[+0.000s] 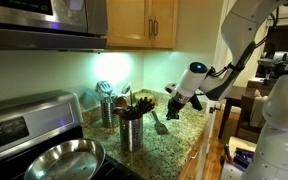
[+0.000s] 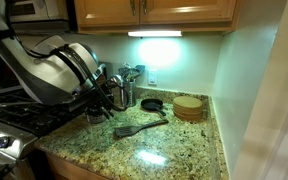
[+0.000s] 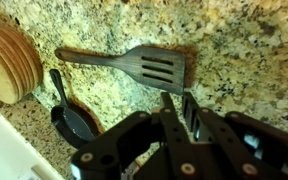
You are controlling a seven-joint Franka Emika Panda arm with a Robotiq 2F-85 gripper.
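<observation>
A dark slotted spatula (image 3: 156, 66) is under my gripper in the wrist view, its handle pointing left. My gripper is nearly shut above the spatula, with a front corner of the blade showing by the narrow gap between its fingertips. From the side, the spatula (image 2: 132, 130) shows flat on the granite counter, blade toward the arm. Exterior view 1 has the spatula (image 1: 160, 127) just below the gripper (image 1: 171, 114); the exact contact is too small to make out there.
A small black pan (image 3: 74, 122) and a stack of round tan boards (image 3: 11, 60) stand beyond the handle. Metal canisters of utensils (image 1: 131, 133) and the stove with a frying pan (image 1: 66, 165) lie to the left. Bare counter (image 2: 174, 155) is in front.
</observation>
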